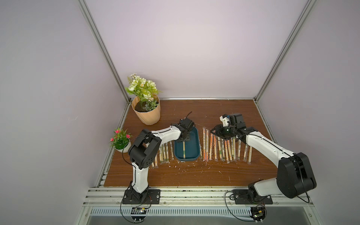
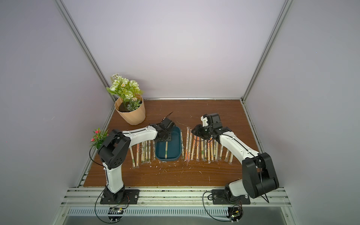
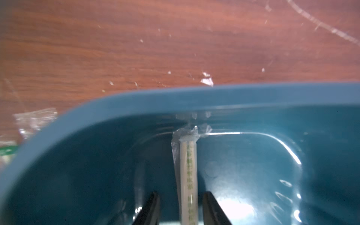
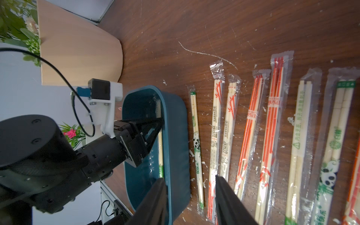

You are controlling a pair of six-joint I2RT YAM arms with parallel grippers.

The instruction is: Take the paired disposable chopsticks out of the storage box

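The teal storage box (image 1: 192,151) stands mid-table with one wrapped pair of chopsticks (image 3: 189,168) lying lengthwise in it. My left gripper is inside the box, open, its fingers either side of that packet, apart from it. My right gripper hovers right of the box over the row of wrapped chopsticks, fingers parted, nothing visible between them.
Many wrapped chopsticks (image 2: 189,146) lie in rows on both sides of the box. A large potted plant (image 1: 148,116) stands at back left, a small flower pot (image 1: 123,148) at left. The back right of the table is clear.
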